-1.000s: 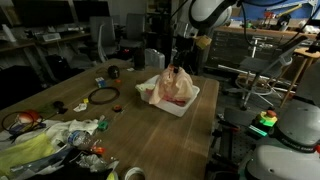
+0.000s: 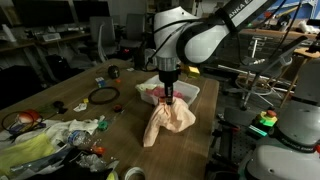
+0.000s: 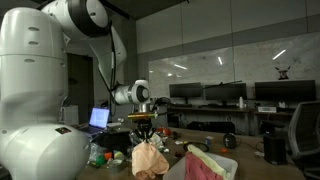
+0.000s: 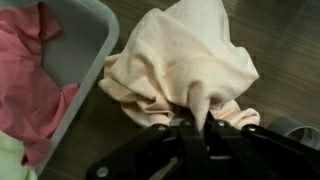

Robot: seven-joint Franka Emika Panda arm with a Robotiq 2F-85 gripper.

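A pale peach cloth (image 2: 168,120) hangs from my gripper (image 2: 168,98), its lower edge spread out above or on the wooden table. In the wrist view the bunched cloth (image 4: 185,60) rises between the fingers, which are shut on it. Exterior view 2 shows the same cloth (image 3: 150,161) drooping under the gripper (image 3: 145,134). Beside it stands a light bin (image 2: 150,92) holding a red cloth (image 4: 35,75) and a pale yellow-green cloth (image 4: 12,158). The fingertips are mostly hidden by the fabric.
A heap of cloths and bags (image 2: 35,148) covers the table's left side. A roll of tape lies at the front edge, and a black cable ring (image 2: 103,95) lies farther back. Bare table (image 2: 125,140) lies between heap and peach cloth.
With the peach cloth in its grip, my gripper has come from over the bin toward the front left of exterior view 1. The bin now shows beside the cloth.
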